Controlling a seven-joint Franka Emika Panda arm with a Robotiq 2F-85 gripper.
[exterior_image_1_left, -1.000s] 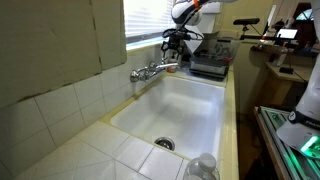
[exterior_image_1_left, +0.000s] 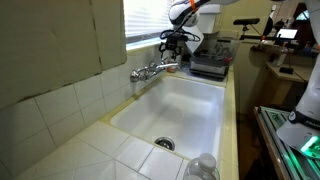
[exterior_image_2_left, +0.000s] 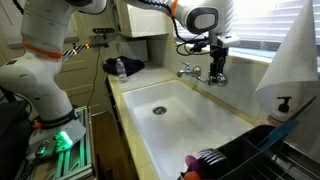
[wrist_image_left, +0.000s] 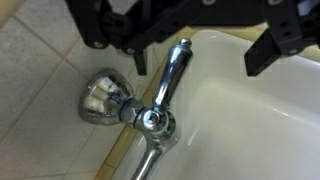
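Note:
A chrome faucet (exterior_image_1_left: 152, 71) is mounted on the tiled wall over the white sink (exterior_image_1_left: 190, 105). In the wrist view, its lever handle (wrist_image_left: 173, 76) points up between my fingers, joined to a round wall flange (wrist_image_left: 104, 97). My gripper is open, with one dark finger (wrist_image_left: 262, 56) over the sink side and the other over the tile side. Neither finger appears to touch the lever. From exterior view 2, the gripper (exterior_image_2_left: 217, 80) points down at the wall, right by the faucet's near end; the arm partly hides that handle.
A dark dish rack (exterior_image_2_left: 265, 140) with utensils stands at the sink's near end in exterior view 2. A bottle stands on the opposite counter. The sink basin is empty around its drain (exterior_image_2_left: 159, 110).

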